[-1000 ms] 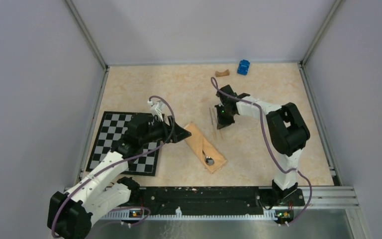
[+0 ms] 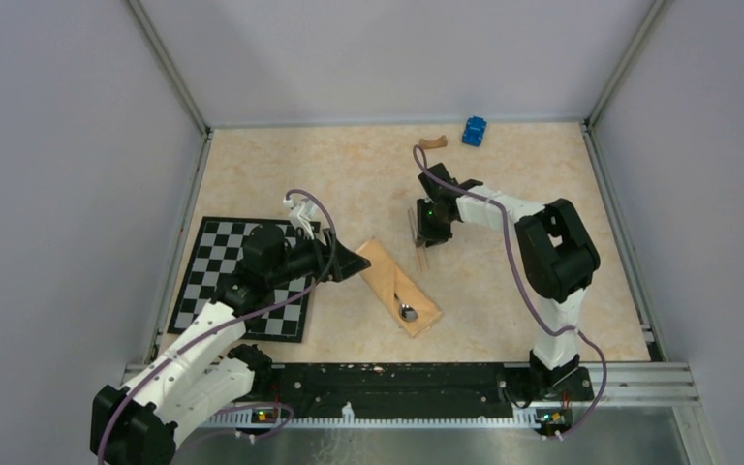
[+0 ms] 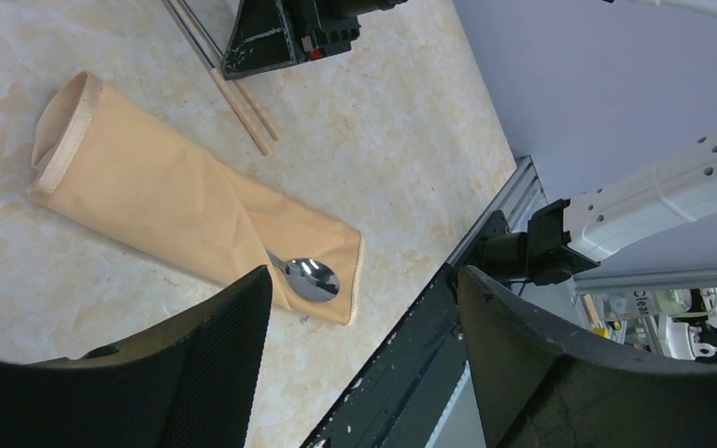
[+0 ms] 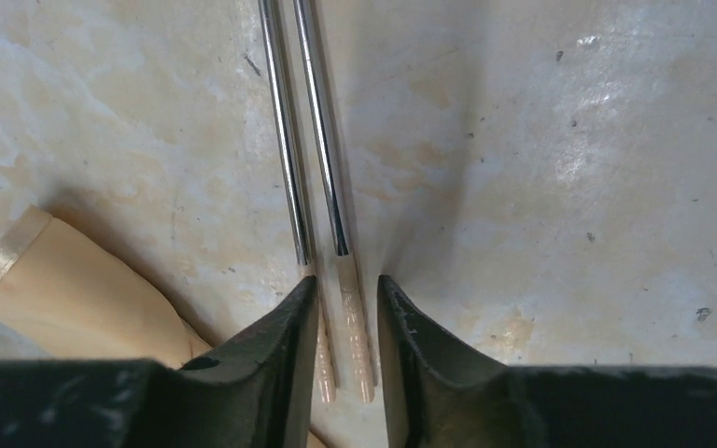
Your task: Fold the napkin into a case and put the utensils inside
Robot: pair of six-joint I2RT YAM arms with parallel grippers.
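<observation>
The folded peach napkin (image 2: 378, 271) (image 3: 140, 177) lies diagonally on the table, with a spoon (image 2: 408, 312) (image 3: 310, 280) in its open lower part, the handle tucked under the fold. Two metal chopsticks with light ends (image 4: 322, 140) lie side by side to its right. My right gripper is low over their light ends, fingertips apart, one on either side of the right-hand chopstick, as far as the right wrist view shows. My left gripper stands open above and left of the napkin, nothing between its fingers.
A checkerboard (image 2: 203, 291) lies at the left under the left arm. A small brown rest (image 2: 432, 142) and a blue object (image 2: 474, 131) sit at the back edge. The table right of the napkin is mostly clear.
My right gripper has shifted slightly back and left in the top view over the chopsticks. The napkin, spoon and left arm look nearly unchanged.
</observation>
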